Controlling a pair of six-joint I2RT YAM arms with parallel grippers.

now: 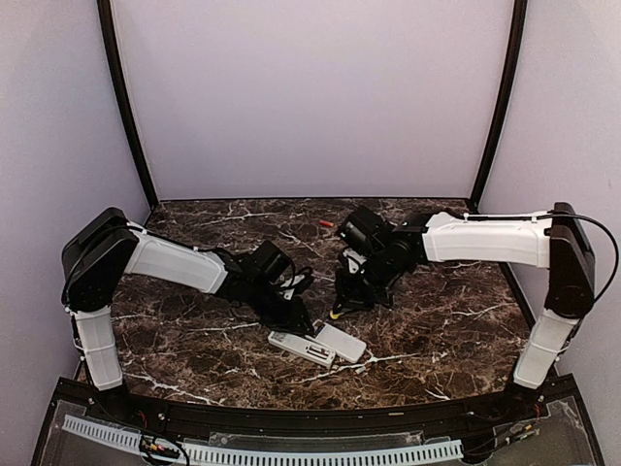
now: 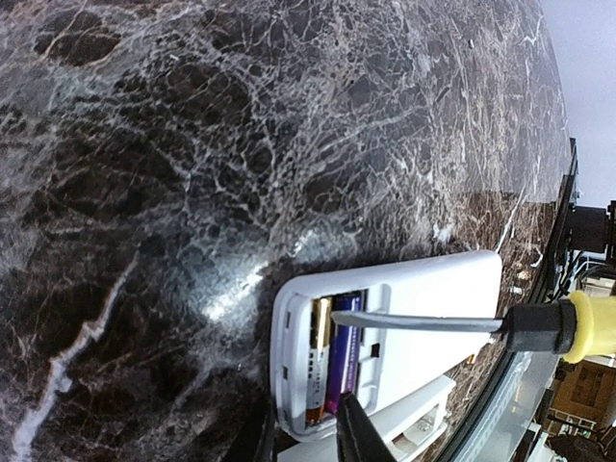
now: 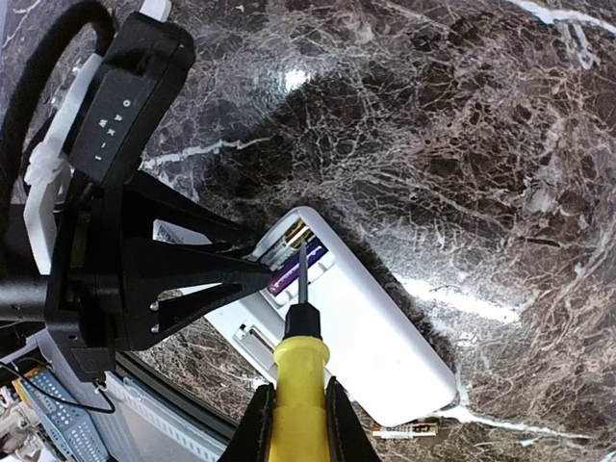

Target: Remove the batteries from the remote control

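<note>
The white remote control (image 3: pixel 371 346) lies battery side up, a purple battery (image 3: pixel 296 269) and a gold-and-black battery (image 3: pixel 286 246) side by side in its bay. My right gripper is shut on a yellow-handled screwdriver; its metal tip points into the bay, over the batteries in the left wrist view. At the bay's end, my left gripper stands part open, with nothing visible gripped between its fingers. Whether the screwdriver tip touches a battery, I cannot tell. From above, the arms partly hide the bay.
A second white piece (image 1: pixel 303 348) with a slot lies right alongside the remote. One loose battery (image 3: pixel 404 429) rests by the remote's far end, and a small red object (image 1: pixel 326 223) lies at the back. Much of the marble-patterned table is bare.
</note>
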